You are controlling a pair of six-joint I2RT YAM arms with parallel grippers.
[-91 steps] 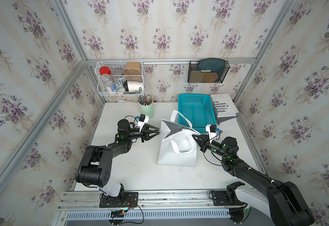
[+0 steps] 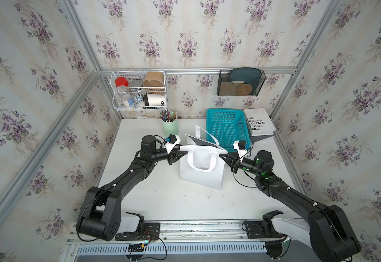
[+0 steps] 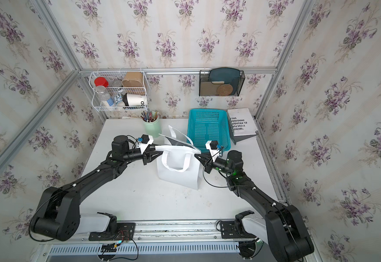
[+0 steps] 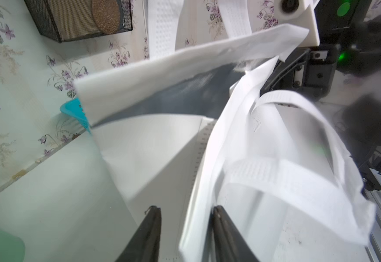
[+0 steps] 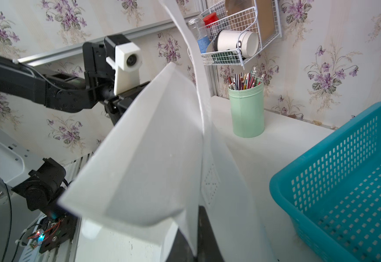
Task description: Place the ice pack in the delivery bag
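Note:
The white delivery bag [image 2: 201,172] stands upright mid-table, one handle raised and the other hanging down its front, its grey inside showing at the mouth. My left gripper [image 2: 184,151] is at the bag's left top corner. In the left wrist view, the bag's side edge [image 4: 199,218] lies between its parted fingers, close to the right one, with a gap to the left finger [image 4: 150,231]. On the opposite corner my right gripper [image 2: 223,157] is shut, and in the right wrist view the bag's thin edge [image 5: 202,174] runs down between its fingertips. No ice pack can be made out in these views.
Right behind the bag is a teal basket [image 2: 238,148], with a white box [image 2: 259,122] beside it. A green pen cup [image 2: 170,128] stands at the back left. A wire rack [image 2: 116,99] hangs on the wall. The front table is clear.
My left gripper was wide apart and left of the bag; its fingers have come closer together and reached the left rim. The bag's mouth has stretched and flattened. The right gripper rose slightly, leftward.

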